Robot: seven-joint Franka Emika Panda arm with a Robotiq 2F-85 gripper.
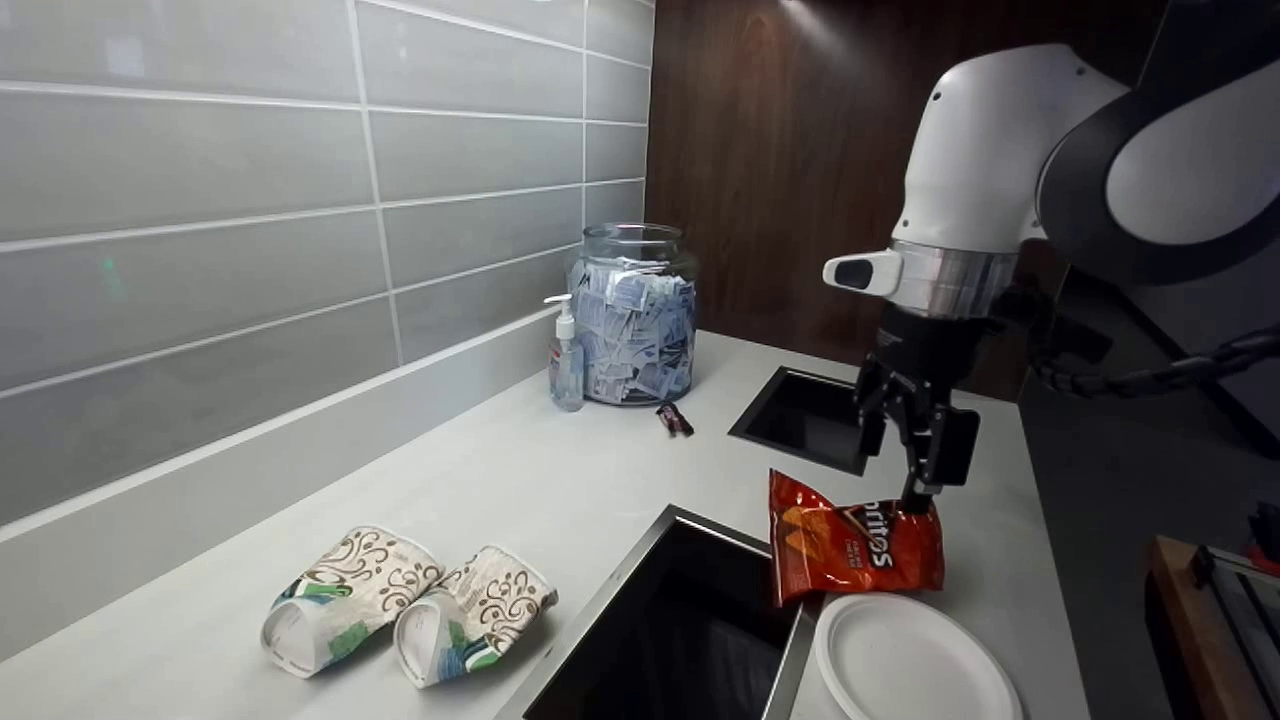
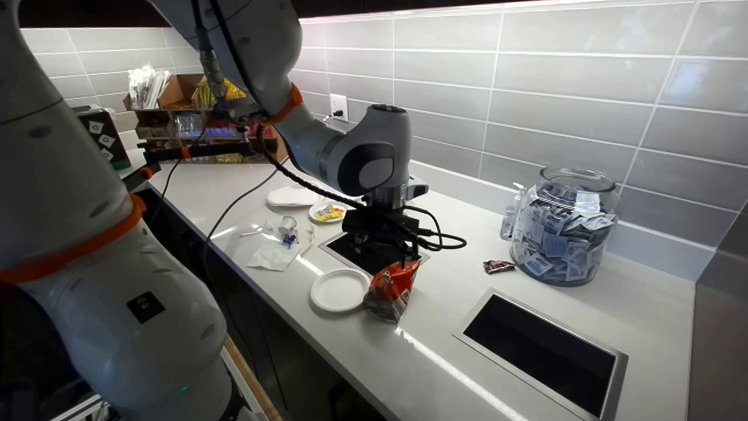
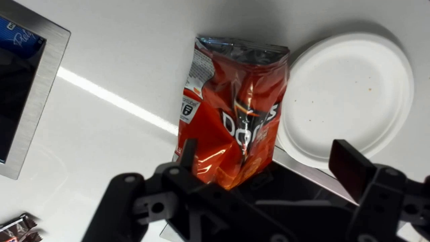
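A red Doritos bag (image 1: 828, 550) rests on the counter between a sunken dark opening (image 1: 672, 624) and a white plate (image 1: 918, 666), overlapping the opening's edge. In the wrist view the bag (image 3: 213, 133) stretches away from the left finger, its edge by the plate (image 3: 342, 96). My gripper (image 1: 896, 466) hangs low, right by the bag's upper edge, its fingers open. One finger (image 3: 188, 155) lies over the bag's near left side, and the other is out by the plate's near edge. Whether any fingertip touches the bag, I cannot tell.
Two crushed paper cups (image 1: 348, 594) lie left of the near opening. A glass jar of packets (image 1: 636, 330), a pump bottle (image 1: 566, 366) and small candy wrappers (image 1: 674, 419) stand towards the wall. Another dark opening (image 2: 540, 351) is at the far end.
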